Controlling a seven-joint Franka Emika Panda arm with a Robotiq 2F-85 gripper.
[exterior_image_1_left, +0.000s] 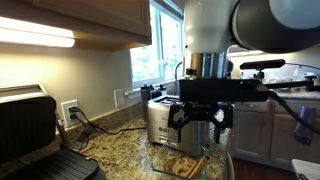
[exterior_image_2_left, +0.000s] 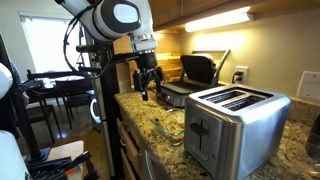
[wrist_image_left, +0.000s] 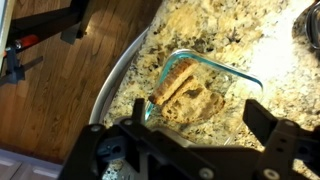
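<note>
A clear glass dish (wrist_image_left: 215, 67) lies on the speckled counter, holding browned, bread-like pieces: a narrow strip (wrist_image_left: 176, 80) and a broader, rounded piece (wrist_image_left: 195, 103). In exterior view 1 the dish (exterior_image_1_left: 158, 164) sits in front of the toaster, partly behind my gripper (exterior_image_1_left: 197, 128). My gripper is open above the dish, its black fingers spread wide with nothing between them. From the other side, exterior view 2 shows clear air between my gripper (exterior_image_2_left: 150, 95) and the dish (exterior_image_2_left: 171, 130) below.
A large steel toaster (exterior_image_2_left: 235, 125) stands close to the dish. An open black grill press (exterior_image_1_left: 55, 160) occupies the counter's other end. The counter edge (wrist_image_left: 125, 65) runs beside the dish, with wooden floor beyond. Overhead hangs a wooden cabinet (exterior_image_1_left: 85, 20).
</note>
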